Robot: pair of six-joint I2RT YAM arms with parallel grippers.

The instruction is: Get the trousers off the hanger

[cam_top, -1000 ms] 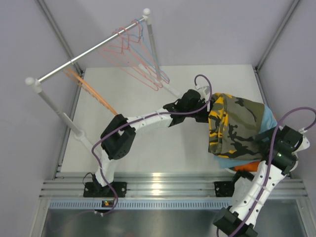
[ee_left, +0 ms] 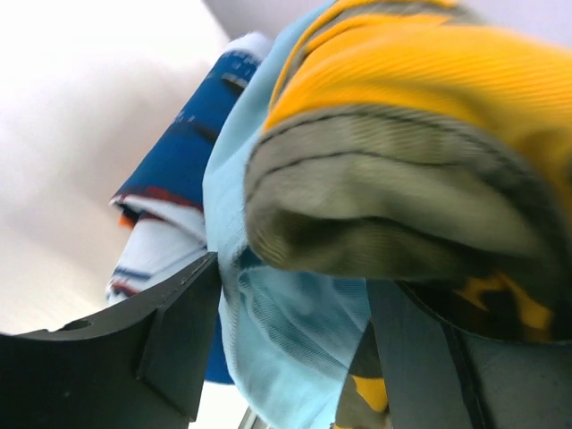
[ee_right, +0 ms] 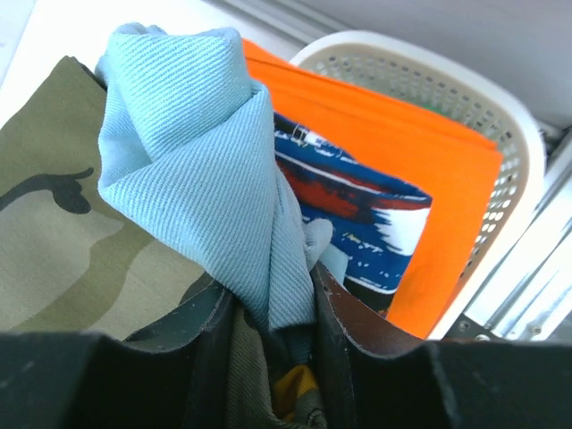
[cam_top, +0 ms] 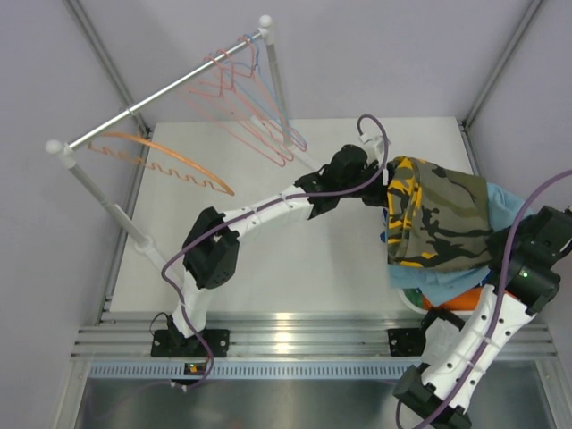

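Camouflage-and-yellow cloth [cam_top: 436,214] with light blue cloth [cam_top: 429,281] under it is held between both arms over a laundry basket at the right. My left gripper [cam_top: 375,183] is shut on the cloth's left end; in the left wrist view its fingers [ee_left: 152,349] close round light blue and camouflage fabric. My right gripper is shut on a bunched light blue fold [ee_right: 197,152] together with camouflage fabric. An empty orange hanger [cam_top: 179,163] hangs on the rack's rail at the left. Whether any cloth is trousers I cannot tell.
The white basket [ee_right: 509,179] holds orange and patterned blue cloths. The rack [cam_top: 125,112] carries several more empty pink and blue hangers [cam_top: 237,107] toward the back. The white table [cam_top: 313,259] is clear in the middle.
Both grippers have moved up and slightly right in the top view, carrying the cloth, which shows more light blue along its lower edge. The orange hanger has swung round on the rail.
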